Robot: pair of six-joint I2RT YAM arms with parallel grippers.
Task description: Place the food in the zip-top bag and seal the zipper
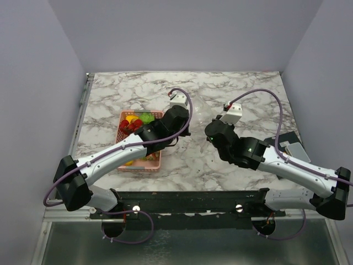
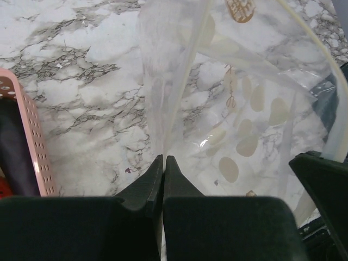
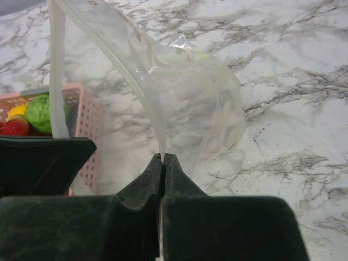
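The clear zip top bag [image 1: 203, 110] hangs between my two grippers, its mouth spread wide. In the left wrist view my left gripper is shut on one edge of the bag. My right gripper is shut on the opposite edge in the right wrist view. Only tabletop and printed marks show through the film, with no food inside. Food lies in the pink basket [image 1: 117, 131] at the left: a green vegetable [image 3: 43, 113], red strawberries [image 3: 15, 127] and something yellow [image 3: 19, 110].
Dark and white boxes [image 1: 297, 152] sit at the table's right edge. Most of the marble table [image 1: 143, 88] behind and around the bag is bare. The basket's wall stands just left of my left gripper.
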